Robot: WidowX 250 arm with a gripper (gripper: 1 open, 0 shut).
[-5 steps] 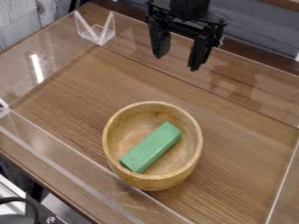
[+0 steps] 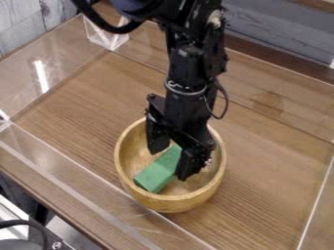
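My gripper [image 2: 177, 142] is a black mechanism reaching down from the top centre, over and partly inside a round yellow bowl [image 2: 137, 190]. Its open fingers are beside a green oblong block [image 2: 155, 177] lying in the bowl, whose upper end is partly hidden by the gripper.
A wooden tabletop [image 2: 59, 107] surrounds the bowl, with clear room to the left and right. Raised edges run along the back and right. A dark cable lies at the lower left corner.
The gripper has come down from the back of the table into the bowl, over the green block. The bowl and block look unmoved.
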